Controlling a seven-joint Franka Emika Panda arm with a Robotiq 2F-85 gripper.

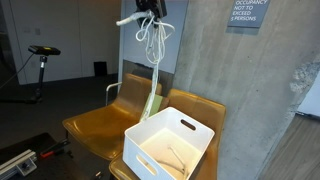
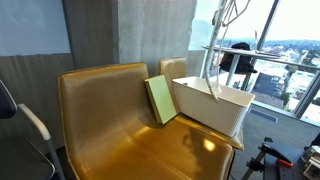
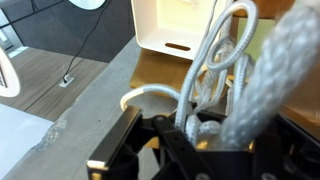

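Note:
A loosely bundled white rope (image 1: 155, 42) hangs from my gripper (image 1: 150, 13), which is near the top edge of exterior view 1. In the wrist view the rope (image 3: 240, 75) fills the space ahead of my shut gripper, with strands running in between the fingers. Its lower end dangles close to the left rim of a white bin (image 1: 140, 130); whether it touches cannot be told. Exterior view 2 shows the rope (image 2: 213, 50) coming down at the bin (image 2: 222, 108). A small pale object (image 1: 177, 160) lies inside the bin.
The bin stands on brown chairs (image 1: 92, 125). A green-yellow book (image 2: 160, 98) leans upright against a backrest beside the bin. A concrete wall (image 1: 240, 90) rises behind, and a dark stand (image 1: 42, 70) is at the left. The nearer chair seat (image 2: 130, 145) is bare.

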